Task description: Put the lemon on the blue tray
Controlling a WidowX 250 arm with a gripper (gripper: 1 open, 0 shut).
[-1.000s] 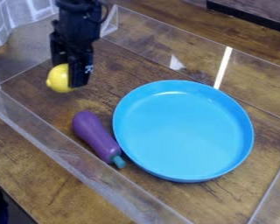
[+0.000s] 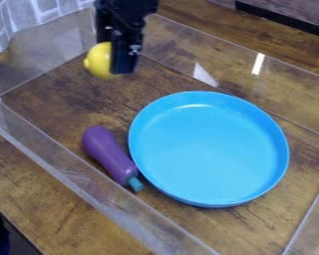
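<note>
The yellow lemon (image 2: 99, 61) is at the upper left, clear of the wooden surface, with my dark gripper (image 2: 111, 56) shut on it. One finger (image 2: 124, 58) covers the lemon's right side. Toward the right front lies the blue tray (image 2: 209, 149), round and empty, well to the right of and nearer than the lemon.
A purple eggplant (image 2: 108, 154) with a teal tip lies just left of the tray, its tip close to the tray's rim. Clear low walls (image 2: 69, 169) border the wooden floor (image 2: 69, 105). Bare wood lies between the lemon and the tray.
The lemon has risen with my gripper, moving up and to the right in the view. The tray and the eggplant have stayed put.
</note>
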